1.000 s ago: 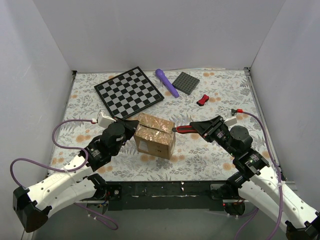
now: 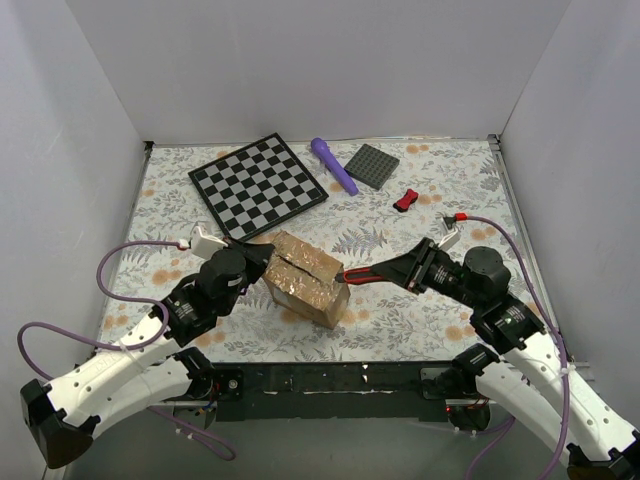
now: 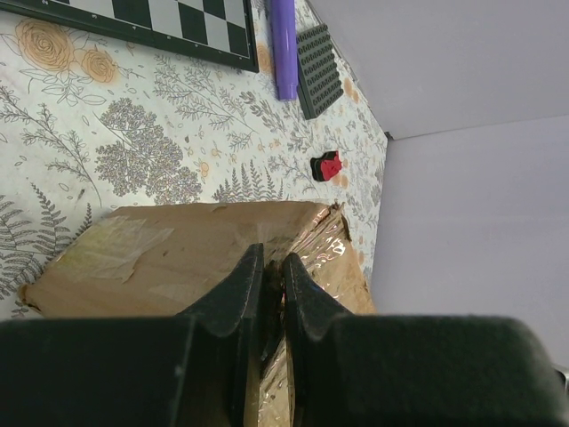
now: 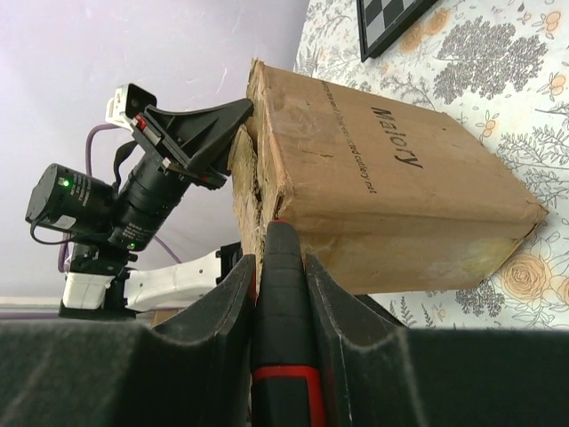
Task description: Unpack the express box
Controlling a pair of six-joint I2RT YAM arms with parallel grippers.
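A brown cardboard box (image 2: 306, 284), its top covered in shiny tape, stands tilted on the patterned cloth in the middle of the table. Along the top seam runs a dark slit. My left gripper (image 2: 268, 250) is shut on the left end of the box's top edge, also visible in the right wrist view. A red and black cutter (image 2: 362, 275) sits in my right gripper (image 2: 385, 270), which is shut on its handle. The cutter's front end meets the right end of the box's seam. Its blade is hidden in the right wrist view.
Behind the box lie a checkered board (image 2: 258, 187), a purple stick (image 2: 334, 166) and a dark grey studded pad (image 2: 371, 166). A small red and black object (image 2: 406, 200) rests at the right. The cloth right of the box is mostly free.
The box has turned and tipped, its right end coming toward the front. My right gripper has moved toward the front and slightly left with the cutter. My left gripper has barely shifted.
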